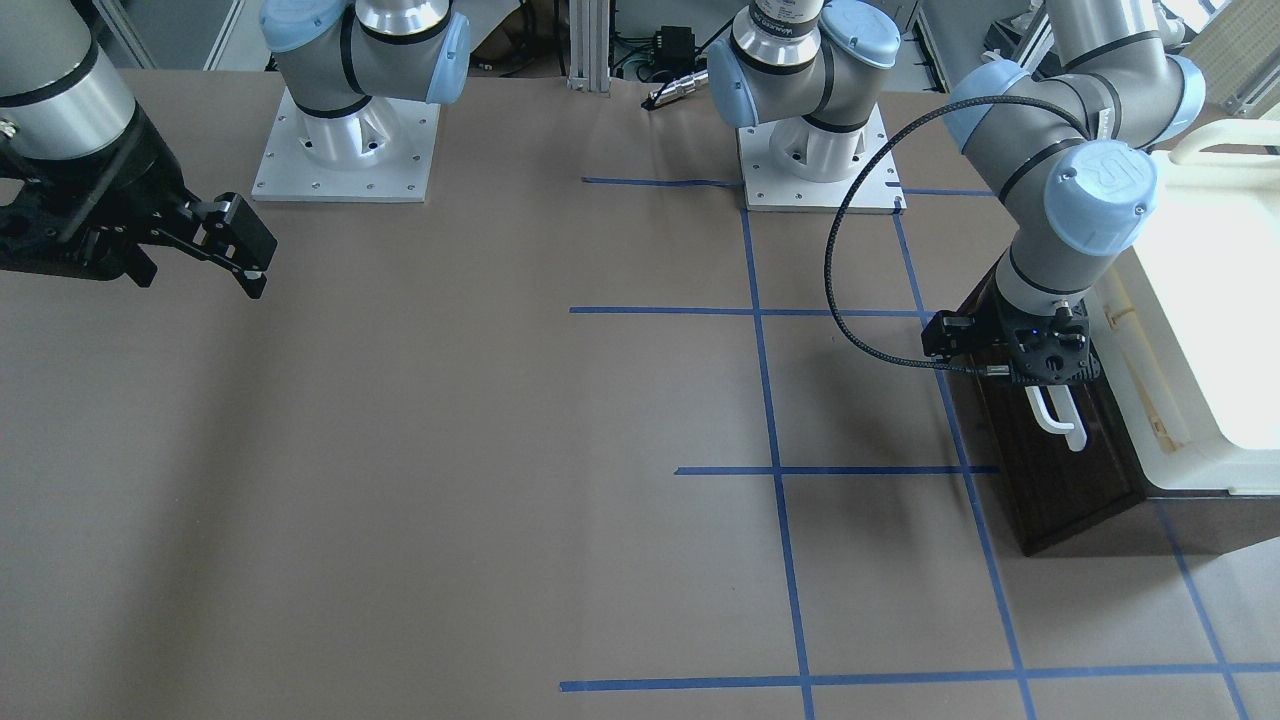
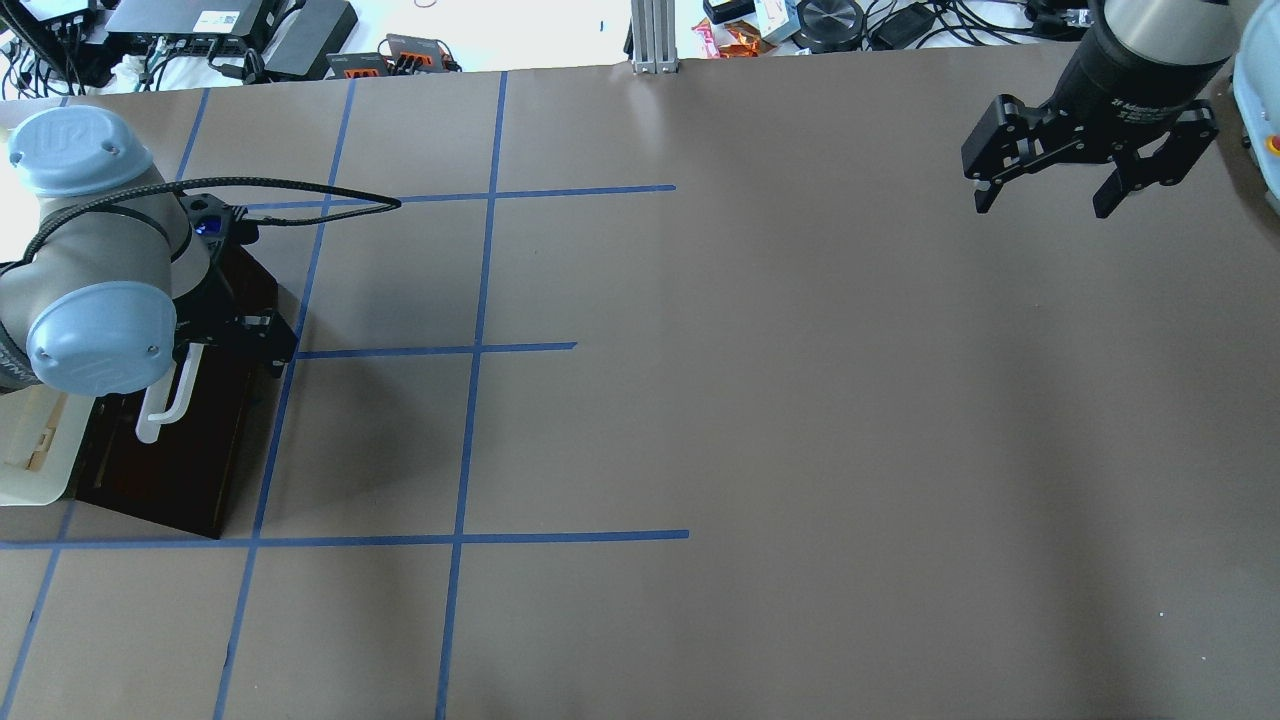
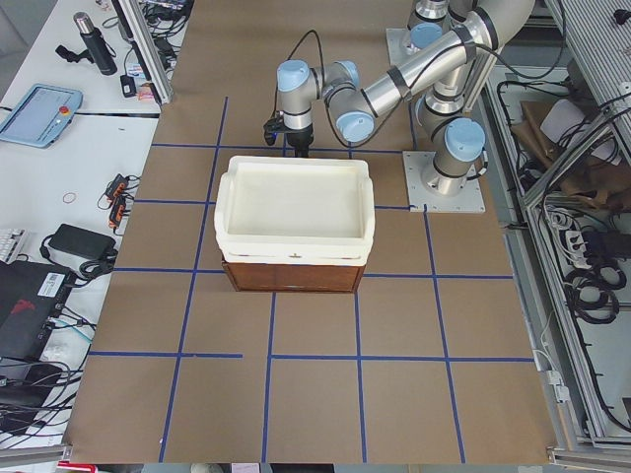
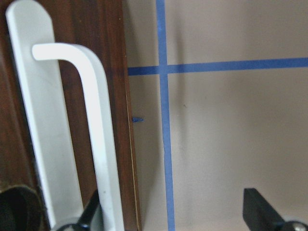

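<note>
My gripper (image 1: 1008,348) is at the side of a dark wooden box (image 2: 180,474), at its white bar handle (image 4: 96,115). In the left wrist view the two fingers stand wide apart: one (image 4: 91,216) is at the handle's lower stretch, partly hidden by it, the other (image 4: 260,211) is over bare table beyond the box's edge. A white tray (image 3: 294,207) rests on top of the box.
Blue tape grid lines cross the table, whose middle (image 1: 504,420) is clear. Other arms stand at the back (image 1: 816,144), and another black gripper (image 2: 1092,144) is at the top right of the top view.
</note>
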